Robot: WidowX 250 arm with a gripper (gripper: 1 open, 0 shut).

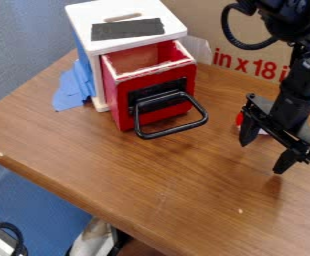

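My black gripper (262, 150) hangs low over the wooden table at the right of the camera view, its fingers angled down and apart, with nothing visible between them. A small red object (239, 120) sits behind it, mostly hidden by the gripper. Left of me stands a red drawer box (134, 70) with a black plate and handle (171, 131) on its front, pulled out from a white cabinet (102, 22) that has a dark strip and a small slot on top.
A blue cloth (70, 90) lies left of the cabinet. Cardboard with red lettering stands behind. The front and left of the wooden table (104, 180) are clear. Its left edge drops to a blue floor area.
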